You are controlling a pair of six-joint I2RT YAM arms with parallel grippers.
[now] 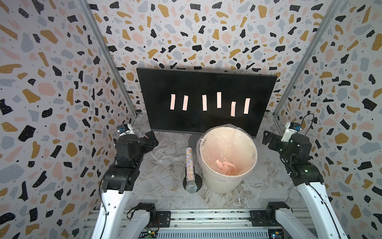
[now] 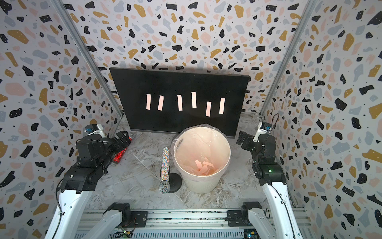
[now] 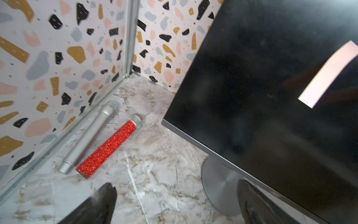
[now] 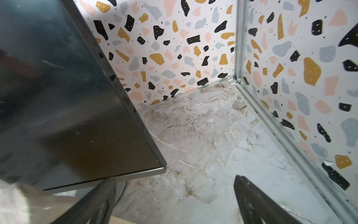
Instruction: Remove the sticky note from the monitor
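Six pale pink sticky strips, among them one at the far left (image 1: pixel 172 101) and one at the far right (image 1: pixel 246 106), are stuck on the black monitor (image 1: pixel 159 83); one strip (image 3: pixel 327 74) fills part of the left wrist view. My left gripper (image 1: pixel 149 139) is open and empty, left of the monitor's lower left corner and apart from it. My right gripper (image 1: pixel 269 138) is also open and empty, beside the lower right corner, which shows large in the right wrist view.
A lined cream bin (image 1: pixel 250 159) holding pink strips stands before the monitor. A glittery microphone (image 1: pixel 189 163) on a black stand is left of it. A red microphone (image 3: pixel 106 147) and a silver one (image 3: pixel 85 138) lie by the left wall. Marble floor is clear at the right rear corner.
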